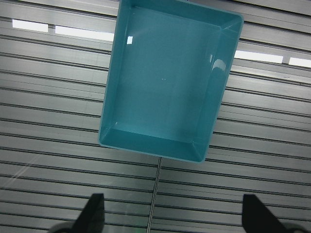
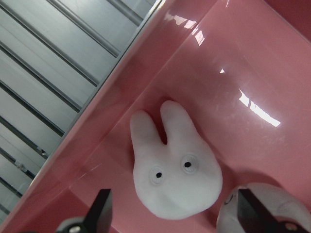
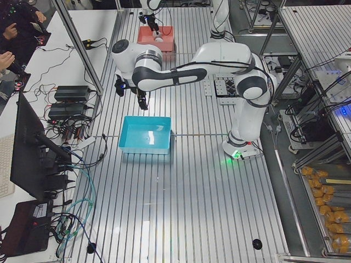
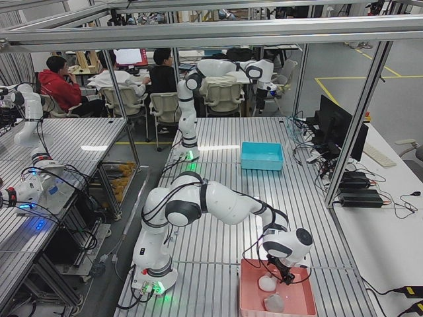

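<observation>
A pink bin [image 4: 247, 300] holds a white rabbit-like plush [image 2: 177, 179] with two long ears, and a second white rounded toy [image 2: 262, 213] beside it. My right gripper is open just above them, its fingers apart with nothing held. An empty teal bin [image 1: 163, 77] lies on the slatted metal table [image 3: 192, 192]; my left gripper hangs open above and beside it, nothing between its fingers.
A monitor [image 3: 27, 148], power boxes and cables line the side of the table. An aluminium post [image 4: 360, 119] stands at that edge. The table near the teal bin is clear.
</observation>
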